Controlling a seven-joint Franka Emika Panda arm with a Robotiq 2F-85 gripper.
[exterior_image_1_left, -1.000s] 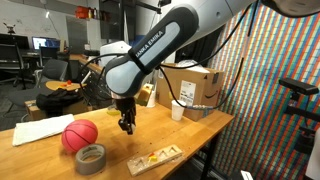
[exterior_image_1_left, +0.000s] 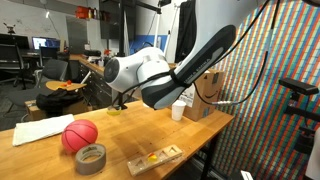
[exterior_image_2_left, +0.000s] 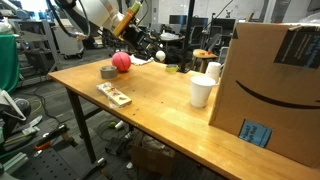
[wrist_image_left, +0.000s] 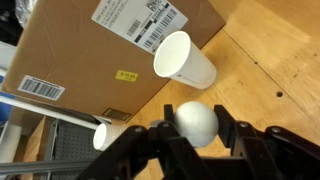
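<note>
My gripper is shut on a small white ball (wrist_image_left: 197, 123), which shows between the dark fingers in the wrist view. In exterior view 2 the ball (exterior_image_2_left: 160, 57) hangs in the air above the table's far side. A white cup (wrist_image_left: 185, 60) stands just beyond the ball in the wrist view; exterior view 2 shows this cup (exterior_image_2_left: 201, 92) upright on the table near the large box. From exterior view 1 the arm hides most of the gripper and the ball.
A cardboard box (exterior_image_2_left: 268, 95) stands beside the cup, with a second white cup (exterior_image_2_left: 214, 70) behind. The red ball (exterior_image_1_left: 79, 136), tape roll (exterior_image_1_left: 91, 158) and a pale wooden tray (exterior_image_1_left: 155, 159) occupy the other end. Mid-table (exterior_image_2_left: 150, 90) is clear.
The arm has lifted from low over the table and its hand has swung around. Red ball, tape roll, tray and near cup have stayed in place.
</note>
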